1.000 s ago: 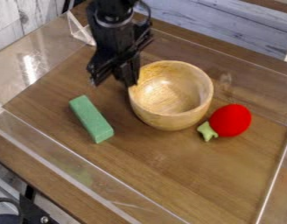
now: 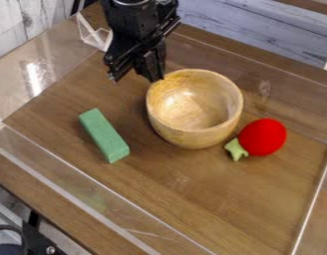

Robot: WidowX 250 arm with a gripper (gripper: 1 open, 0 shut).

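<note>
My black gripper (image 2: 137,62) hangs above the table at the upper middle, behind and left of a wooden bowl (image 2: 195,105); it looks shut, with nothing seen between its fingers. The bowl is empty. A green block (image 2: 104,134) lies to the bowl's front left. A red object with a green top, like a toy vegetable (image 2: 263,136), lies right of the bowl.
The wooden table (image 2: 193,199) is clear across the front. A clear plastic piece (image 2: 95,32) is partly hidden behind the arm. Clear strips edge the table at left and right, and a pale plank wall stands at the back.
My gripper has moved slightly up and back from the spot left of the bowl where it was about a second ago. The bowl, block and red object are unmoved.
</note>
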